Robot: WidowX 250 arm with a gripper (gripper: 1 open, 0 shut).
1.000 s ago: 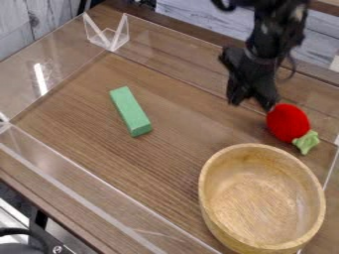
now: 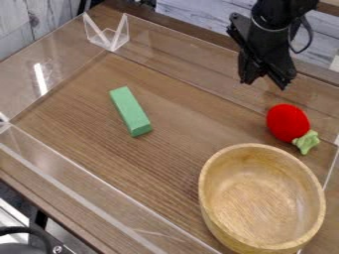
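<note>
My black gripper [image 2: 247, 73] hangs over the back right of the wooden table, shut, with nothing visible between its fingers. Below it and to the right lies a red round object [image 2: 287, 121] with a small light-green piece [image 2: 306, 143] at its lower right. A green bar [image 2: 130, 111] lies on the left half of the table.
A large round yellow bowl [image 2: 261, 236] fills the front right. A white wire or clear holder [image 2: 107, 32] stands at the back left. The middle and left of the table [image 2: 159, 179] are mostly clear.
The gripper rose away from the red object toward the back about a second ago, and has since shifted right. The red object and other things look unmoved since about a second ago.
</note>
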